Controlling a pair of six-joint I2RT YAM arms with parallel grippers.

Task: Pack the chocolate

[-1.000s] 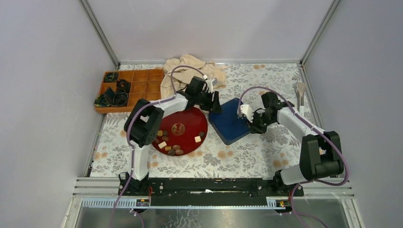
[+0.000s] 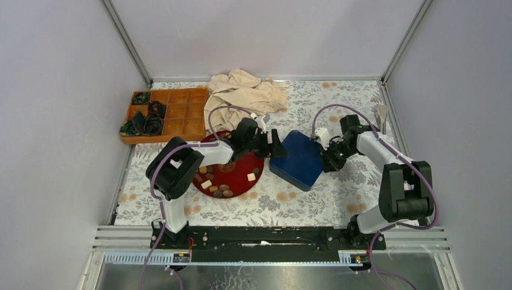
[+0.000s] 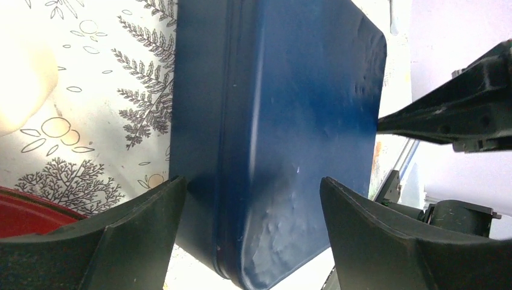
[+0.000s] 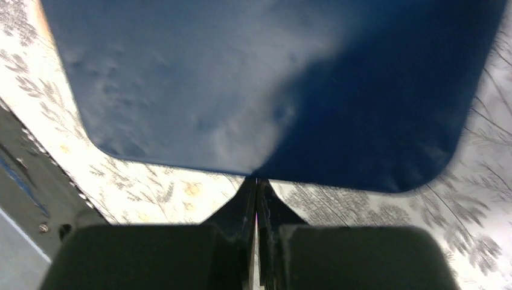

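Observation:
A dark blue closed box [image 2: 297,162] lies at the middle of the table, filling much of both wrist views. My left gripper is open at its left end, the box's corner between the spread fingers; whether they touch it is unclear. My right gripper is shut, its tips at the box's right edge, nothing visible between them. A red round tray [image 2: 241,181] holding several small chocolate and pale pieces lies left of the box, partly under my left arm.
An orange compartment tray [image 2: 178,109] with dark coiled items sits at back left. A beige cloth [image 2: 241,90] lies at the back. Utensils [image 2: 381,113] stand at the right edge. Free table shows in front and at back right.
Since a second ago my left gripper has moved toward the front and the box has shifted slightly. My right gripper moved slightly rightward.

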